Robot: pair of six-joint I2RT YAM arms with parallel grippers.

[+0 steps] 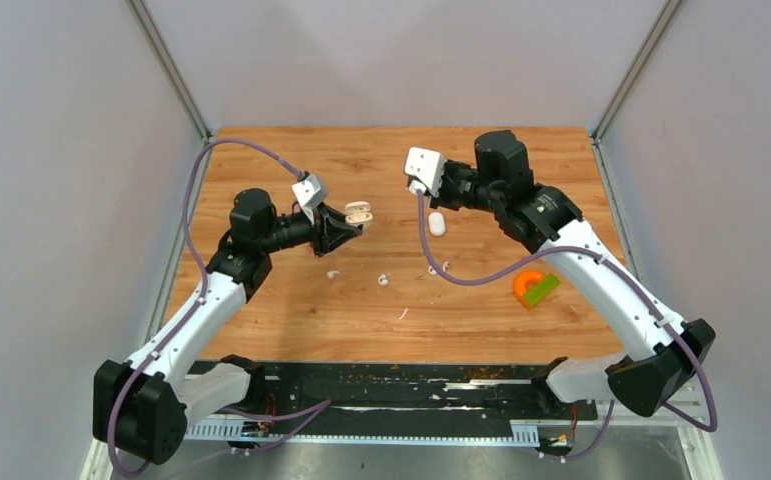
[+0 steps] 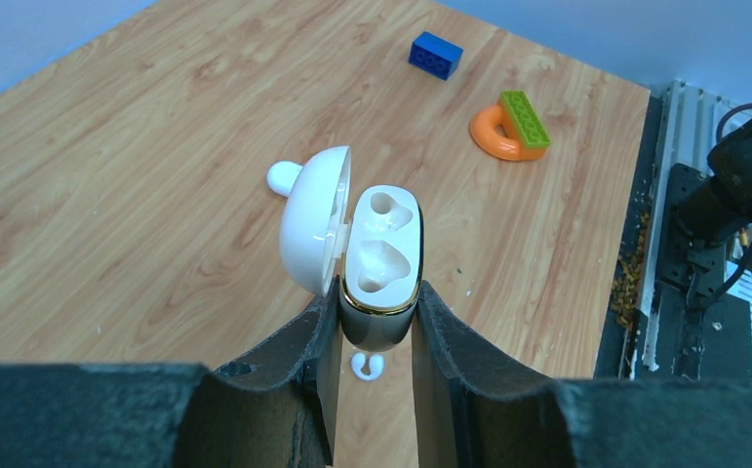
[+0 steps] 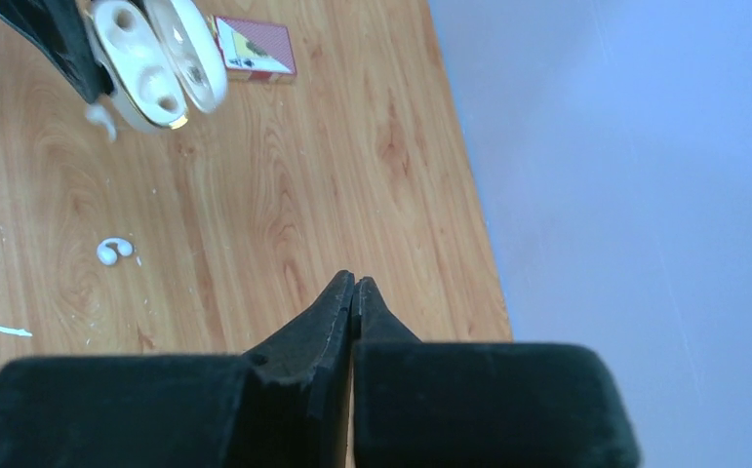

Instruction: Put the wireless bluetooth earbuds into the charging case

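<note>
My left gripper is shut on the open white charging case point(image 2: 383, 252), its lid tipped back and both earbud hollows empty. In the right wrist view the tips of my right gripper meet, with nothing between them. A loose white earbud point(image 1: 332, 274) is falling through the air above the left part of the table in the top view; its blurred white shape point(image 3: 101, 119) appears below the case in the right wrist view. Mid-table lies a curled white earbud. More white pieces point(image 1: 433, 269) lie to its right.
A closed white rounded item point(image 1: 436, 223) lies near the right gripper. An orange ring point(image 1: 524, 284) with a green brick point(image 1: 541, 290) sits at right, and a blue brick point(image 2: 436, 56) beyond. A patterned box point(image 3: 255, 49) is near the case. The table's front middle is mostly clear.
</note>
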